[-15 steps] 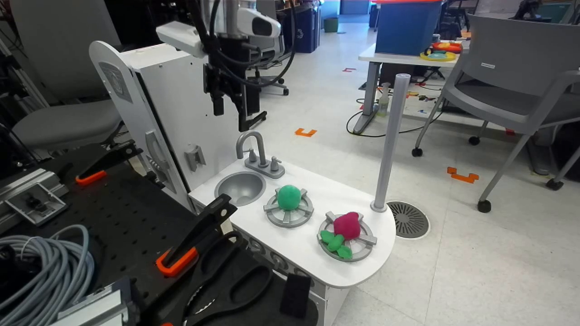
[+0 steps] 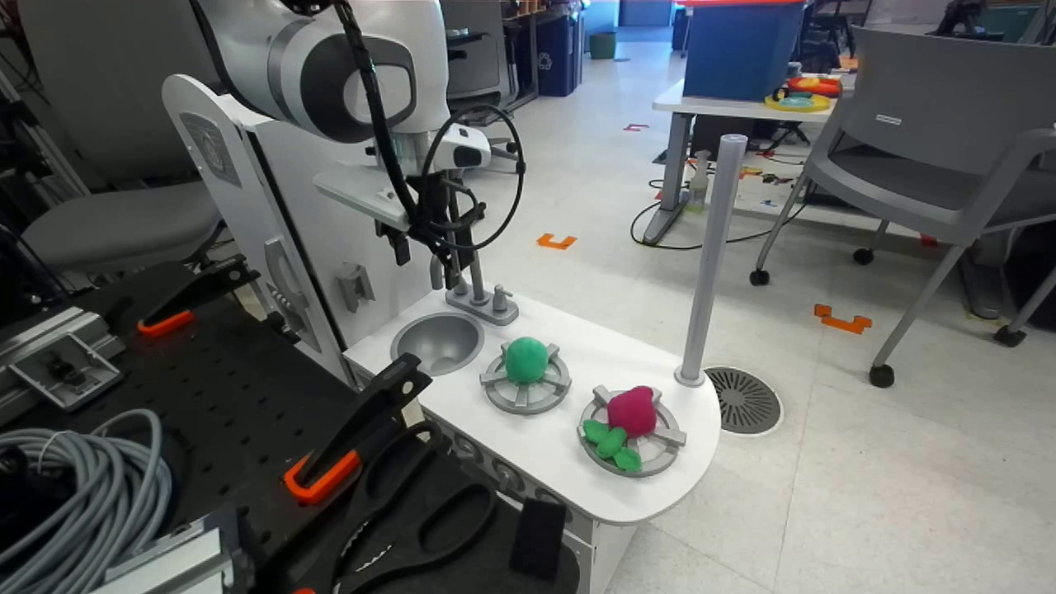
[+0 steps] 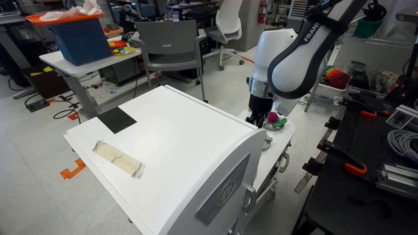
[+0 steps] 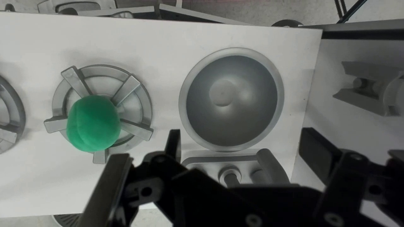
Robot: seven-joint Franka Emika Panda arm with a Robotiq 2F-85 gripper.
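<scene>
In the wrist view, my gripper is open, its fingers wide apart on either side of the grey faucet (image 4: pixel 230 174). No held object shows between them. The faucet's base stands behind the round grey sink bowl (image 4: pixel 231 117), which is empty. From the first exterior view, my gripper (image 2: pixel 427 262) points down over the back of the sink and hides much of the faucet (image 2: pixel 482 303); contact cannot be told. A green ball-like toy (image 2: pixel 526 360) sits on the nearer burner (image 2: pixel 522 399). The farther burner (image 2: pixel 644 461) holds a dark pink toy (image 2: pixel 633 411) with green leaves.
A tall white panel (image 2: pixel 327 198) with a grey hook (image 2: pixel 354 286) rises beside the sink. An upright grey post (image 2: pixel 714 267) stands at the counter's far end. Clamps and scissors (image 2: pixel 421 515) lie on the black table. Bare white counter (image 2: pixel 594 346) surrounds the burners.
The arm and gripper have come down, from above the faucet to around its height. The toys on the burners have stayed in place.
</scene>
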